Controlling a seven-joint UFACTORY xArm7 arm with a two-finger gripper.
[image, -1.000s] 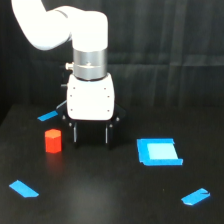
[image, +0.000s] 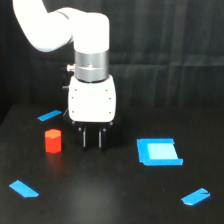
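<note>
My gripper (image: 92, 140) hangs from the white arm near the middle-left of the camera view. Its two dark fingers are hard to make out against the black table, but a gap shows between them and I see nothing in it. A small red block (image: 53, 141) rests on the table to the left of the gripper, apart from it. On the right lies a pale square (image: 161, 151) bordered by blue tape (image: 144, 152).
Strips of blue tape mark the black table: one at the front left (image: 23, 189), one at the front right (image: 196, 197) and one behind the block (image: 50, 115). The table's front middle is clear.
The gripper's fingers have drawn closer together, and the gripper sits slightly lower in view. The red block and the taped square have not moved.
</note>
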